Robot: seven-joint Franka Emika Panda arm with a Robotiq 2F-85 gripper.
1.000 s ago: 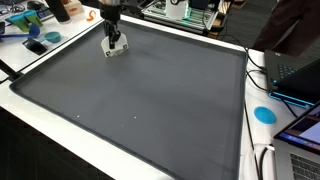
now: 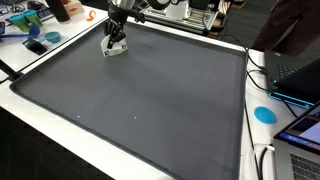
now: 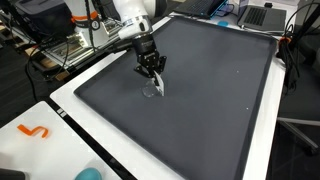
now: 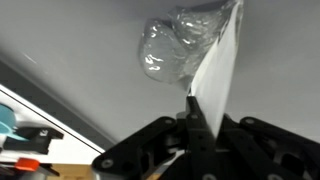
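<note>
My gripper (image 3: 155, 76) is shut on a thin white object (image 4: 216, 75) with clear, shiny plastic (image 4: 180, 42) beside it. The black fingers pinch the white piece near one end in the wrist view. In exterior view 1 the white object (image 2: 114, 46) stands on edge or hangs just over the far left part of the dark mat; whether it touches the mat is unclear. A round clear part (image 3: 150, 90) shows beside the white piece in exterior view 2. What the object is exactly cannot be made out.
Most of the dark mat (image 2: 150, 100) is bare. Cups and small items, among them a blue-green bowl (image 2: 52, 37), crowd the far left corner. A blue disc (image 2: 265, 115) and laptops (image 2: 300, 135) sit along the right edge.
The gripper and white object have shifted slightly and tilted, with the wrist now leaning to the right in exterior view 1. The hold on the white object stays.
</note>
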